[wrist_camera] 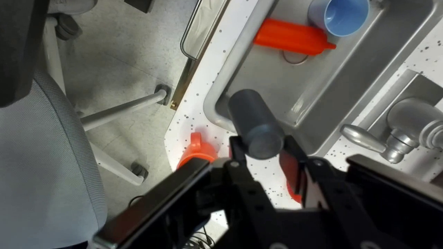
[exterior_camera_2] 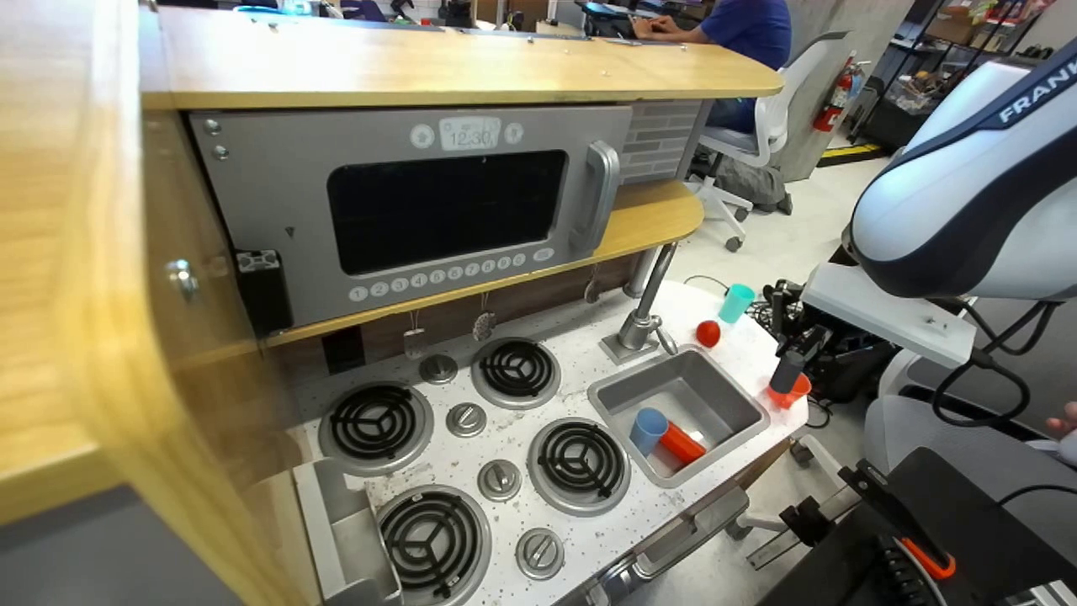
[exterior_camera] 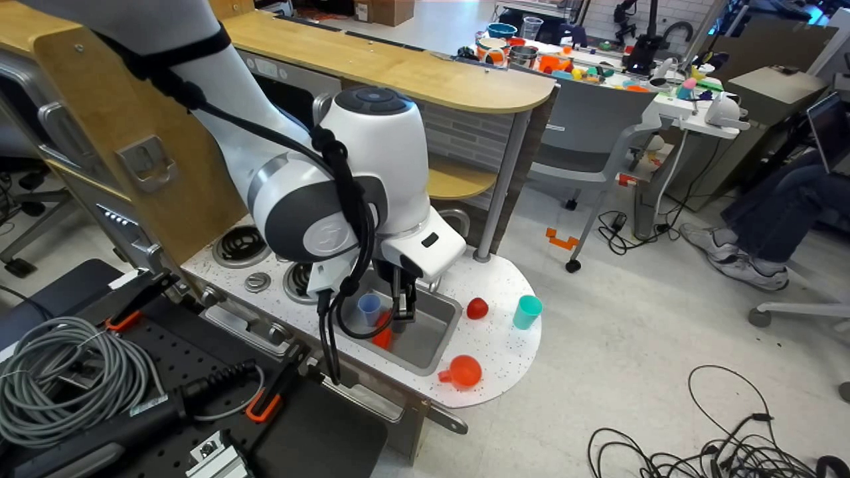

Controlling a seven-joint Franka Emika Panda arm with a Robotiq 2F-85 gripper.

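My gripper is shut on a dark grey cylinder (wrist_camera: 253,114), which juts out past the fingertips. In exterior view 1 the gripper (exterior_camera: 404,303) hangs over the grey sink (exterior_camera: 426,338), partly screened by its cables. Exterior view 2 shows the cylinder (exterior_camera_2: 787,372) up in the air, overlapping the orange cup (exterior_camera_2: 798,392) behind it. A red bottle (wrist_camera: 290,37) lies on its side in the sink, with a light blue cup (wrist_camera: 344,16) right beside it.
A red ball (exterior_camera: 477,308), a teal cup (exterior_camera: 526,312) and the orange cup (exterior_camera: 462,373) stand on the counter's rounded end. The faucet (exterior_camera_2: 638,328) rises behind the sink. Several stove burners (exterior_camera_2: 580,465) lie beside it.
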